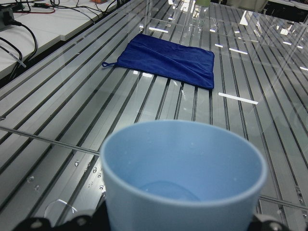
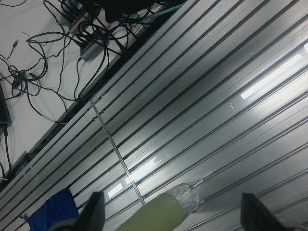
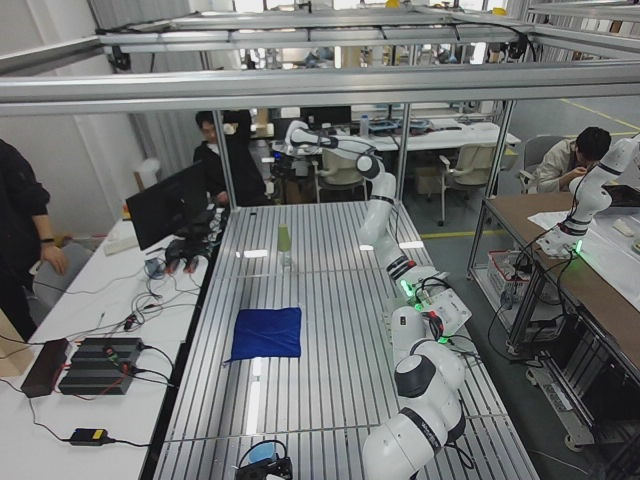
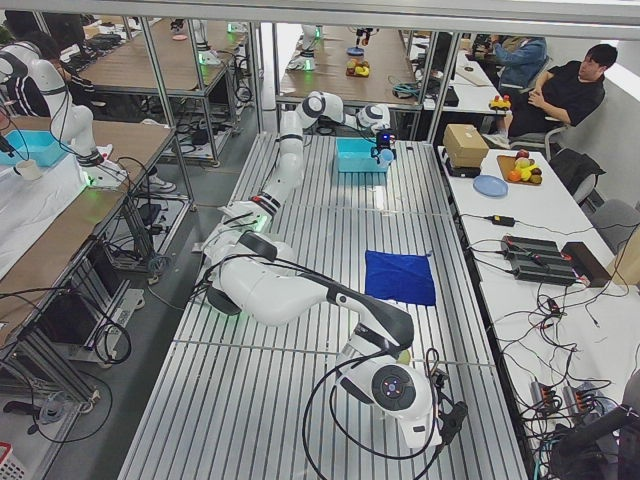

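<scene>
A light blue cup (image 1: 183,211) (image 3: 262,452) (image 4: 386,160) fills the lower left wrist view, with my left gripper (image 4: 382,150) shut on it. A dark blue cloth (image 3: 265,332) (image 4: 398,280) (image 1: 168,60) lies flat mid-table. A bottle with pale green contents (image 3: 284,240) (image 2: 159,211) stands at the other end, below my raised right gripper. That gripper's two fingers show wide apart in the right wrist view, the bottle apparently below them rather than held.
The slatted metal table (image 3: 350,320) is largely clear. A teal bin (image 4: 355,152) is behind the left gripper in the camera right view. A white side desk (image 3: 80,420) carries cables and power units. Frame posts and another robot table flank the workspace.
</scene>
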